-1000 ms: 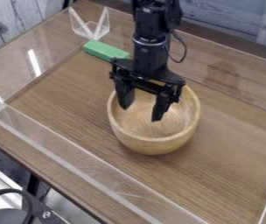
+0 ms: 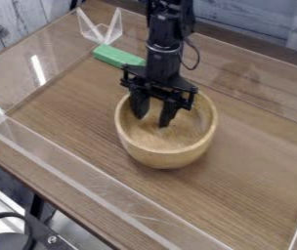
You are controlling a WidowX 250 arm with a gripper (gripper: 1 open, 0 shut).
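My black gripper (image 2: 152, 105) reaches down from the top centre into a large beige bowl (image 2: 170, 149), its fingers spread apart at the bowl's back rim and just inside it. The bowl looks empty, though its back part is partly hidden by the gripper. I see nothing held between the fingers.
A green block (image 2: 116, 57) lies behind and left of the arm, with a clear plastic piece (image 2: 99, 24) at the upper left. Black cables (image 2: 15, 237) are at the lower left. The wooden surface (image 2: 249, 195) is clear to the right and front.
The gripper has shifted slightly up and left, toward the bowl's back rim. The bowl sits a little further left than before.
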